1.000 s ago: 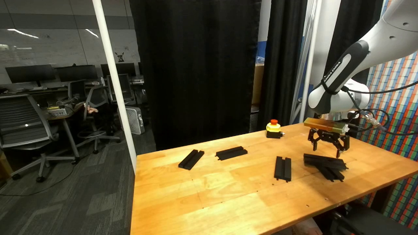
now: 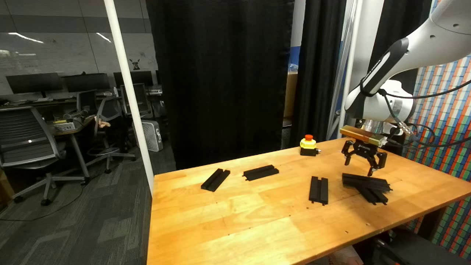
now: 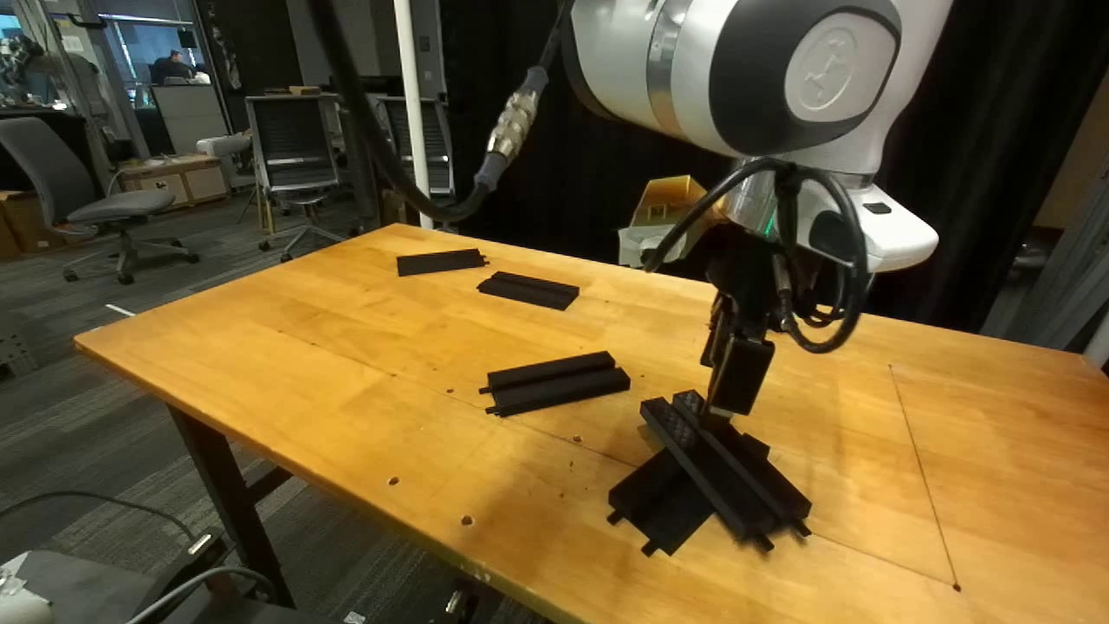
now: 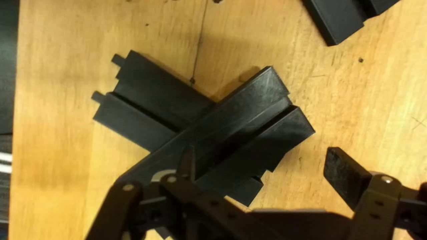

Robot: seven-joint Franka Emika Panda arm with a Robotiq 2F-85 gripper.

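Two black grooved track pieces lie crossed near the table's right side. The upper piece (image 4: 234, 126) rests diagonally over the lower piece (image 4: 148, 96), whose two end tabs poke out at the left in the wrist view. Above and just behind this pair, my gripper (image 2: 360, 167) hangs open with nothing between its fingers. In the wrist view one finger (image 4: 346, 176) is over bare wood to the right, and the other overlaps the upper piece in the picture. From the second exterior view, the gripper (image 3: 734, 385) appears close over the pair's far end; contact cannot be judged.
A separate black track piece (image 2: 318, 190) lies left of the crossed pair. Two more, one piece (image 2: 261, 172) and another piece (image 2: 215, 179), lie farther left. A yellow and red emergency button (image 2: 309, 145) stands at the back edge. The table's front left is clear.
My open gripper has risen slightly and shifted a little left in the first exterior view. The track pieces have stayed where they were.
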